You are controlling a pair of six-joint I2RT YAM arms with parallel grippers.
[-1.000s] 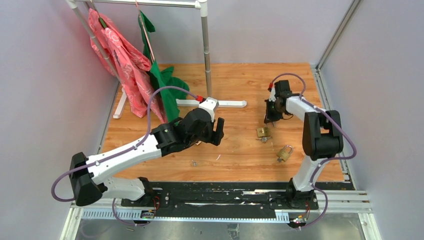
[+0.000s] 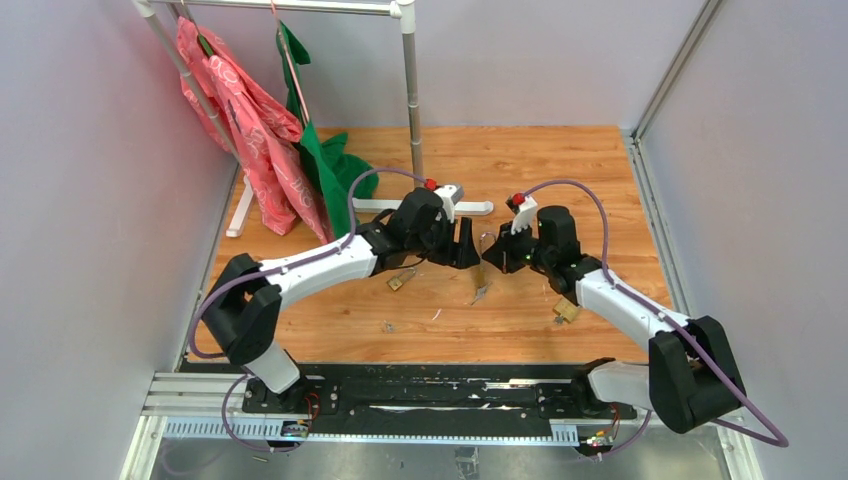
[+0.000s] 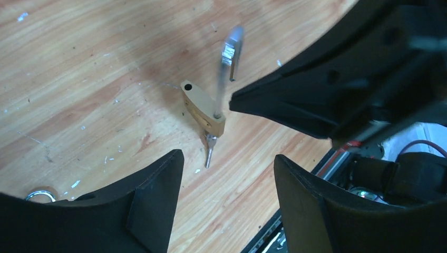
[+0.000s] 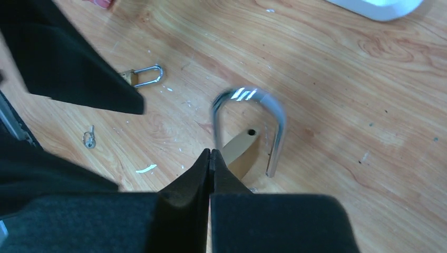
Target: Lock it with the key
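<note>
A brass padlock (image 3: 200, 105) with its shackle (image 3: 227, 55) raised and a key (image 3: 210, 150) in it hangs at my right gripper, which is shut, in the middle of the top view. In the right wrist view the shackle (image 4: 253, 95) arches just beyond the shut fingertips, its free leg outside the body; what sits between the fingers is hidden. My left gripper is open, close by on the left, with the padlock seen between and beyond its fingers.
Other padlocks (image 2: 397, 282) (image 2: 565, 310) and a small key (image 2: 389, 326) lie on the wooden table (image 2: 340, 320). A garment rack with cloths stands at the back left; its white foot (image 2: 470, 208) is behind the grippers.
My right gripper has moved left across the table, the padlock moving with it and turning. My left gripper has moved right and up toward it.
</note>
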